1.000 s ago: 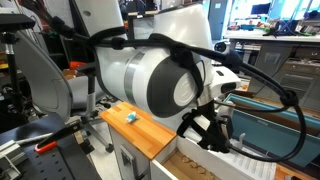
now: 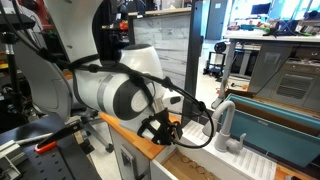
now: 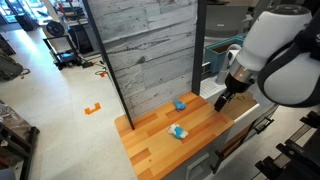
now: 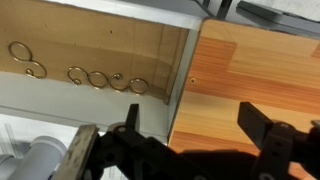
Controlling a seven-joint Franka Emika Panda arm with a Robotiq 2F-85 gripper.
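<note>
My gripper stands open in the wrist view, its dark fingers wide apart with nothing visible between them. Below it lies the boundary between the wooden counter [image 4: 240, 75] and an open drawer [image 4: 150, 40] with a brown bottom. Several small ring-like shapes [image 4: 97, 79] show in that drawer. From the side, the gripper [image 2: 165, 131] is pointing down close to the counter's edge. In exterior view 2 it hangs at the counter's right end, its fingertips too small to read. A blue-and-white item [image 3: 178, 131] and a blue item [image 3: 179, 104] rest on the counter, away from the gripper.
A grey-white faucet [image 2: 226, 122] rises just beyond the drawer [image 2: 185, 166]. Behind it stands a blue-green bin or basin [image 2: 270, 130]. A grey plank panel [image 3: 160, 60] walls off the counter's back. Much of the counter [image 3: 150, 140] is bare.
The arm has swung left in exterior view 1, and the gripper has gone from over the drawer to the counter's edge. It now hides the blue-and-white item there.
</note>
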